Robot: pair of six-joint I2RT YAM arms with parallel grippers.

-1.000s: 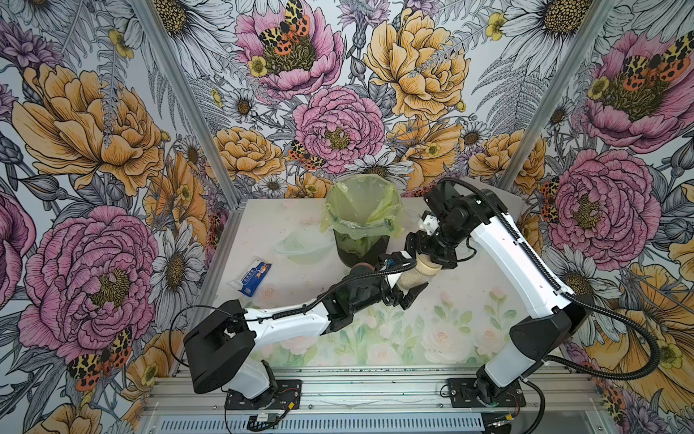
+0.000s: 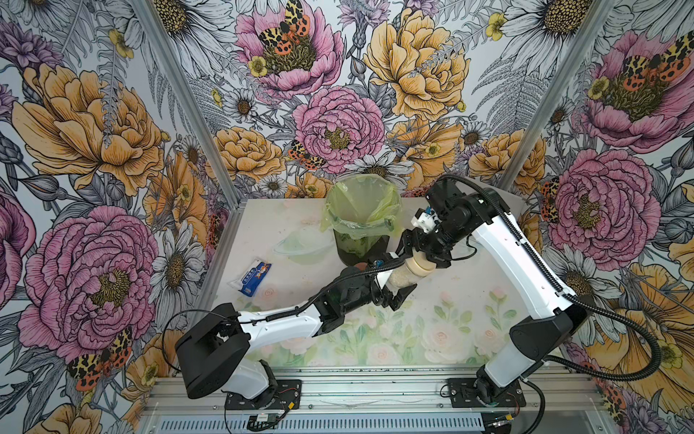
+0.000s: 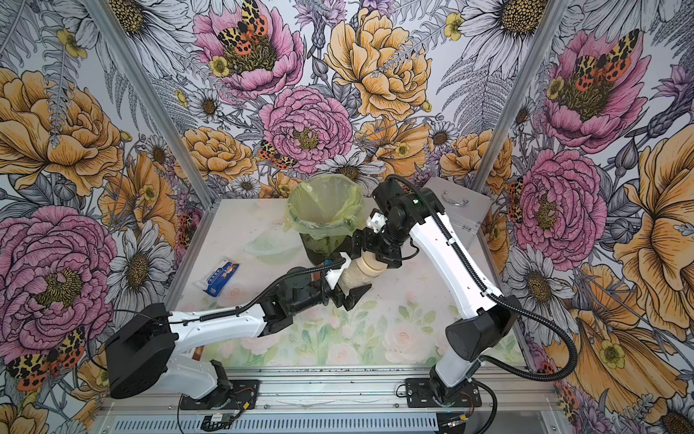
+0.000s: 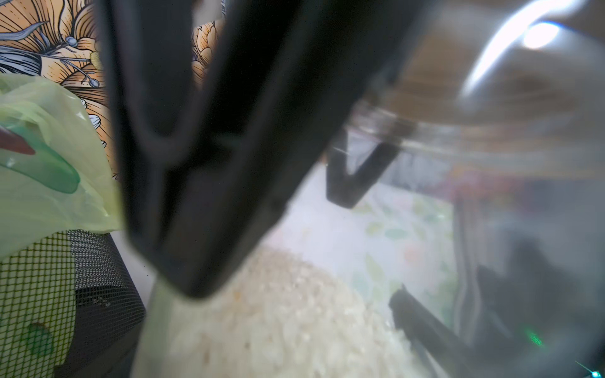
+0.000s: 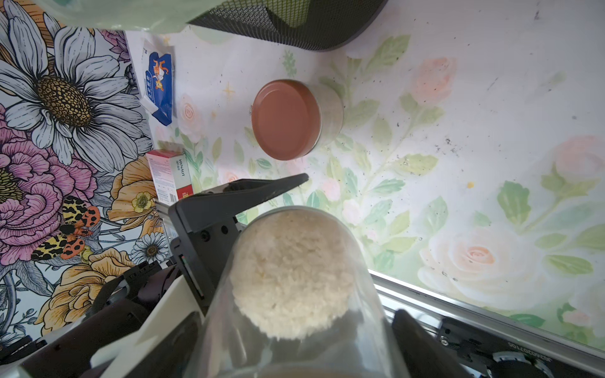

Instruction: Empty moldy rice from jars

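Observation:
A clear jar of rice (image 2: 412, 272) is held tilted in front of the bin, with my left gripper (image 2: 396, 288) at its body and my right gripper (image 2: 426, 249) around the tan top end. The rice (image 5: 293, 271) shows through the jar in the right wrist view. Whether the left fingers press on it is unclear; the right fingers are mostly hidden. A second jar with a reddish-brown lid (image 5: 286, 119) stands on the table, mostly hidden behind the left arm from above. A mesh bin with a green bag (image 2: 361, 209) stands behind.
A blue packet (image 2: 253, 277) lies at the left, and a red-and-white box (image 5: 169, 173) near it. A pale green translucent item (image 2: 296, 244) lies left of the bin. A grey metal case (image 3: 455, 202) sits back right. The table's front middle is clear.
My left gripper and the jar have moved slightly to the left, and the right gripper has moved a little to the left and up.

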